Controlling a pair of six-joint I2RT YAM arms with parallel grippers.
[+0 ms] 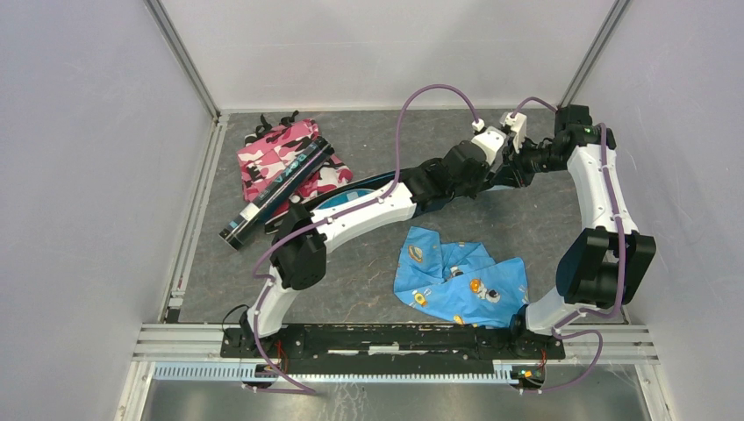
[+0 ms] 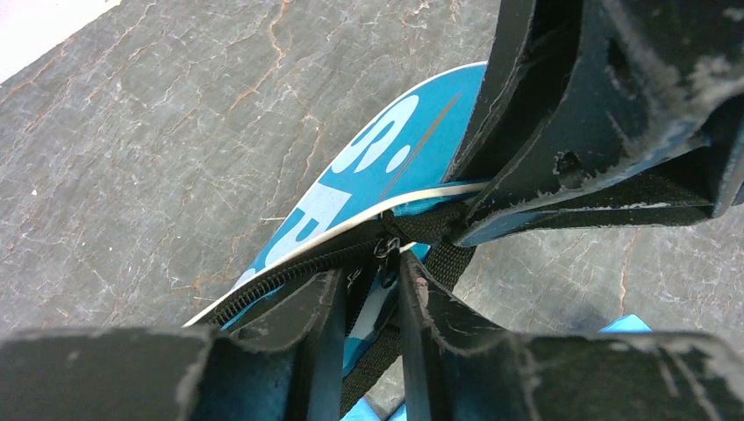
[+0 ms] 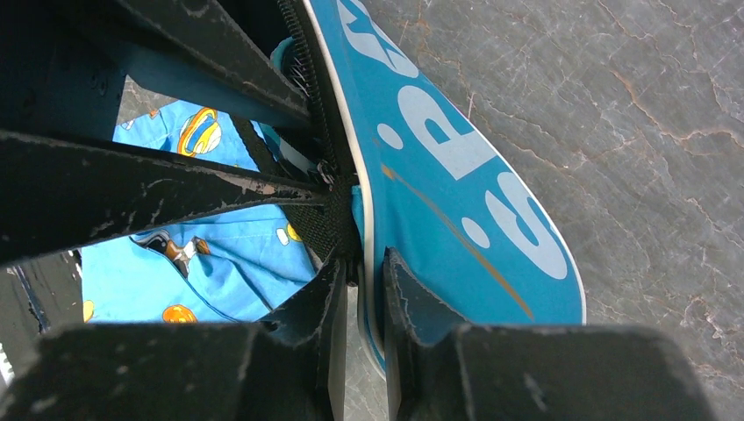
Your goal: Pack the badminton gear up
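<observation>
A blue racket bag (image 2: 368,189) with white lettering, black zipper and strap fills both wrist views. My left gripper is open a little, its fingertips either side of the zipper pull (image 2: 387,247); whether they touch it is unclear. My right gripper is shut on the bag's pale-piped edge (image 3: 367,224), beside the zipper's end. In the top view both grippers meet at the upper right, hiding much of the bag (image 1: 342,197).
A pink camouflage bag (image 1: 263,162) lies at the upper left under a long black tube (image 1: 276,193). A blue printed cloth (image 1: 456,289) lies at the front right. Bare floor shows at the front left.
</observation>
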